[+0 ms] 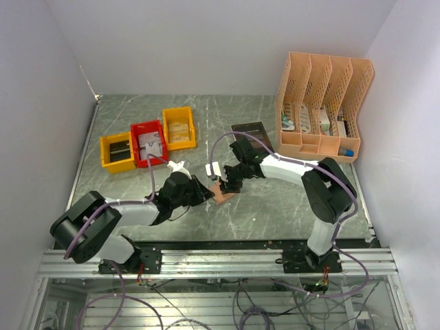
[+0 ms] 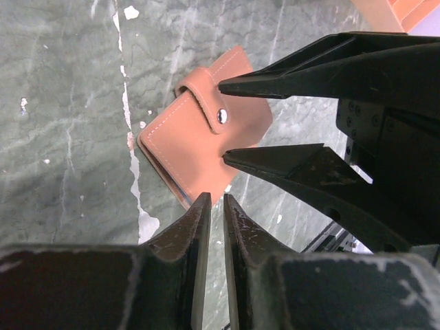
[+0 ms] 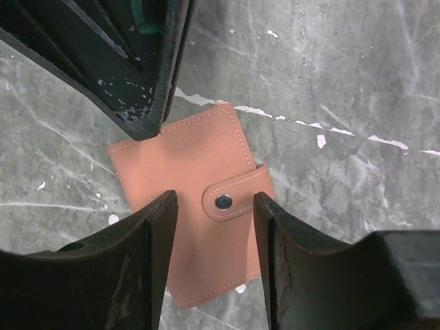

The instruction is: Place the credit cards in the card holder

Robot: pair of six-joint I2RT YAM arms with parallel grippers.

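A salmon leather card holder (image 2: 192,151) with a snap strap (image 3: 237,192) lies on the grey marbled surface at the middle. My left gripper (image 1: 206,192) is low beside its left end; in its own view the dark fingertips sit close together at the holder's near corner. My right gripper (image 1: 227,184) hovers over the holder, its fingers parted, with the snap between and below them in the right wrist view and nothing visibly held.
Two yellow bins (image 1: 180,144) and a red bin (image 1: 137,127) stand at the back left. A peach divided organizer (image 1: 309,148) is at the back right, and a dark board (image 1: 244,128) lies behind the right arm.
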